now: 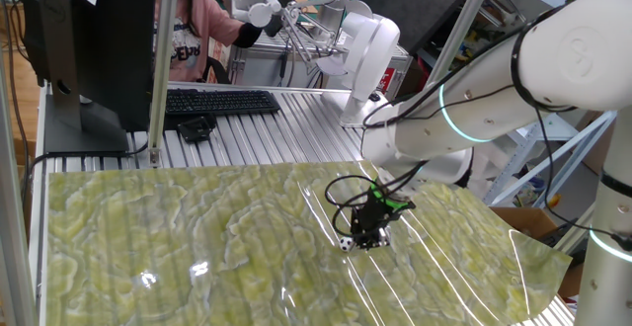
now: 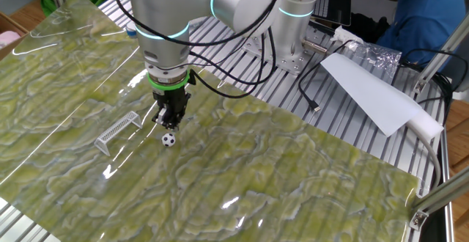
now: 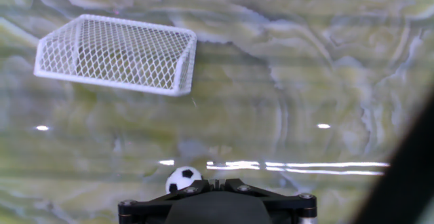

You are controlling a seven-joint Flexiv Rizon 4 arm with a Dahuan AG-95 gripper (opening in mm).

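Observation:
A small black-and-white soccer ball (image 3: 184, 179) rests on the green marble-patterned sheet (image 2: 278, 176). In the wrist view it lies just left of my gripper, whose fingertips are drawn together with no object visible between them. The ball (image 2: 168, 140) shows just below my gripper (image 2: 171, 125) in exterior view 2; whether they touch, I cannot tell. A white mesh goal (image 3: 125, 56) stands ahead and to the left in the wrist view. Exterior view 1 has the ball (image 1: 346, 243) beside the black gripper (image 1: 372, 242), which hides most of the goal.
Around the ball and goal (image 2: 117, 132) the sheet is clear, with glare streaks. A keyboard (image 1: 222, 102) and a monitor (image 1: 94, 59) stand beyond its far edge. White paper (image 2: 370, 92) and loose cables lie on the slatted table near my base.

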